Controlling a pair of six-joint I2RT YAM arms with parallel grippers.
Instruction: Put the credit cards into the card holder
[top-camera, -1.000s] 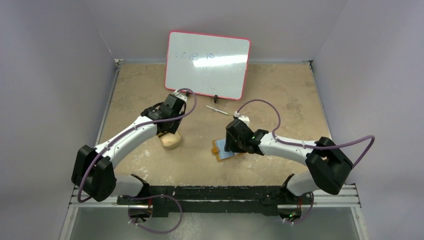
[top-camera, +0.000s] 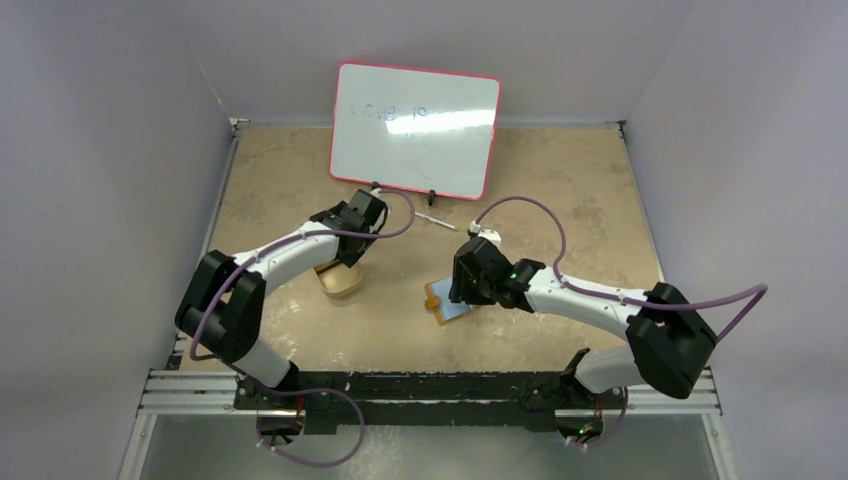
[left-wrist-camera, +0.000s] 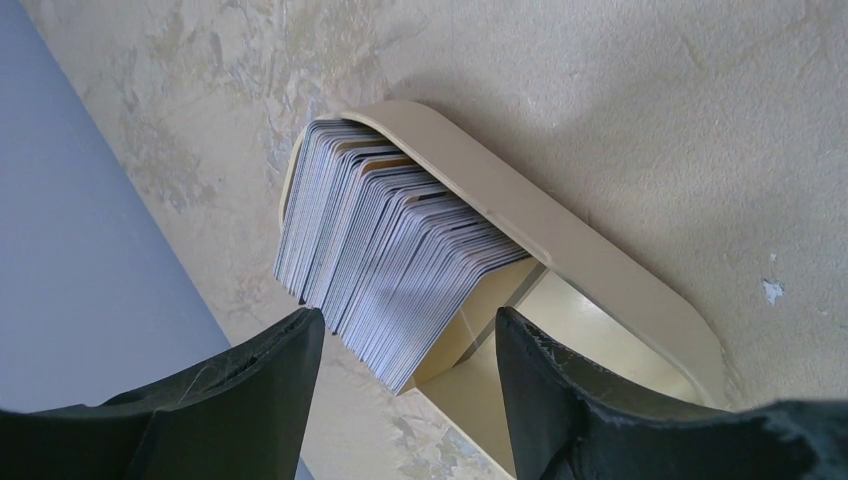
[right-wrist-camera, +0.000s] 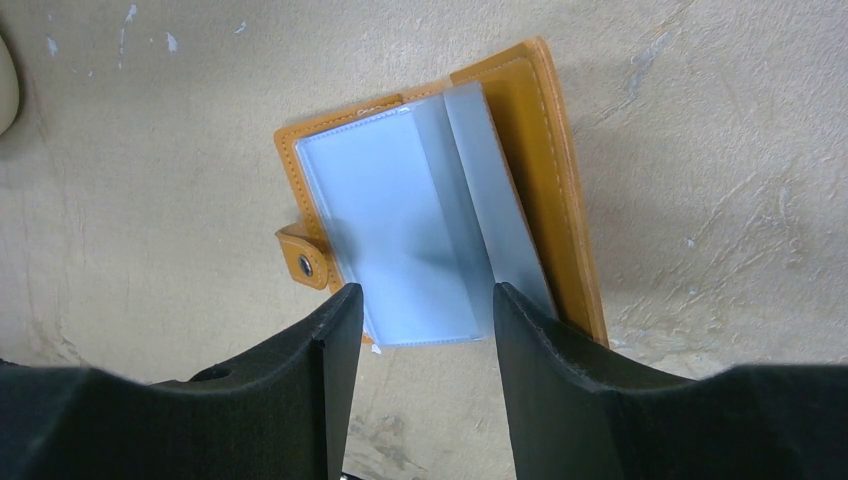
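Observation:
Several cards (left-wrist-camera: 390, 250) lean in a slanted row at one end of a beige oval container (left-wrist-camera: 600, 265), as the left wrist view shows. Over that container my left gripper stands open, its fingertips close to the cards' lower edges with nothing gripped. The card holder (right-wrist-camera: 400, 230) lies open on the table, tan leather with clear bluish sleeves and a snap tab (right-wrist-camera: 302, 258). Above its near end is my right gripper, open; its right fingertip lies over a lifted sleeve (right-wrist-camera: 500, 200). Whether it touches the sleeve I cannot tell.
A whiteboard (top-camera: 415, 130) stands at the back, and a pen (top-camera: 436, 221) lies just in front of it. Bare table (top-camera: 385, 330) separates the container from the holder.
My left arm has shifted to the right over the container. The right arm has turned slightly at its base, while its gripper stays over the holder.

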